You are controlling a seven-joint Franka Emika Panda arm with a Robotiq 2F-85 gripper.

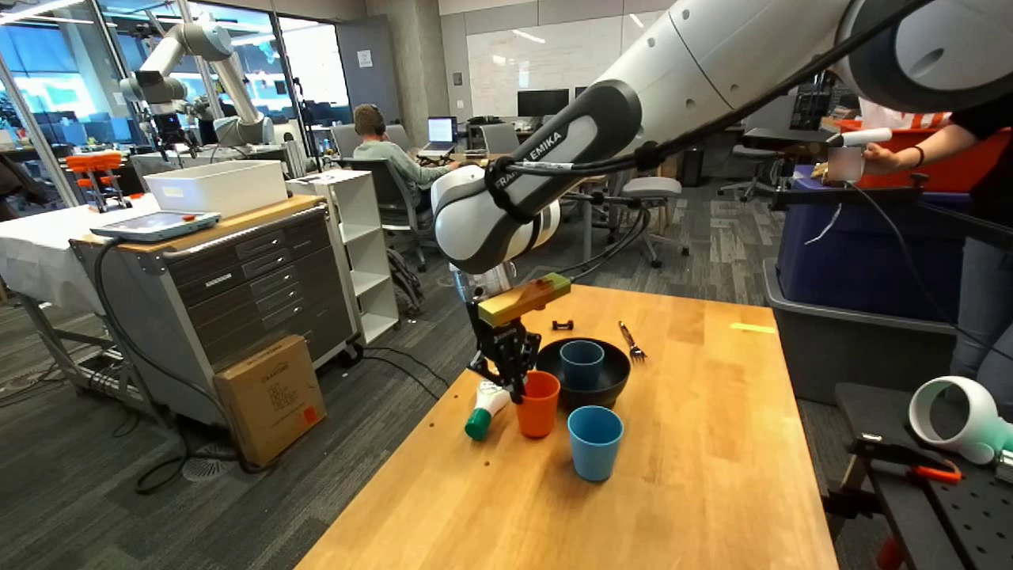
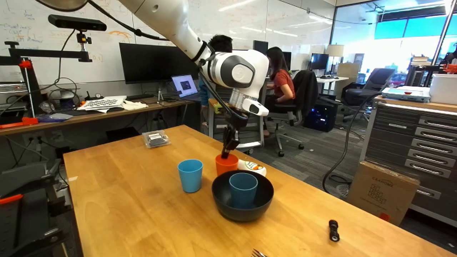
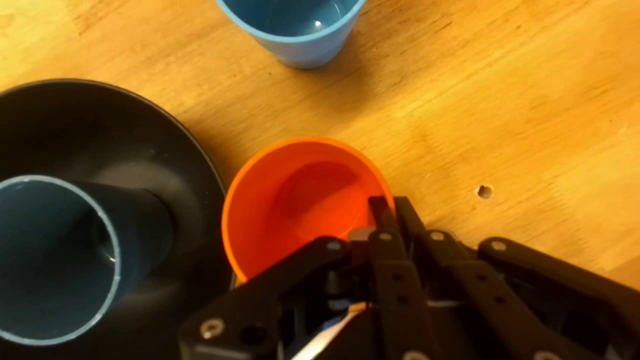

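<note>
An orange cup stands upright on the wooden table, close beside a black bowl. My gripper is shut on the cup's rim, one finger inside the wall and the other outside. Inside the bowl is a dark blue cup, which stands upright. A light blue cup stands apart, nearer the table's front in exterior view 1. A white bottle with a green cap lies beside the orange cup, partly hidden behind it in exterior view 2.
A fork and a small black dumbbell-shaped object lie on the table past the bowl. A clear packet rests near the table's opposite end. Wide bare wood surrounds the light blue cup.
</note>
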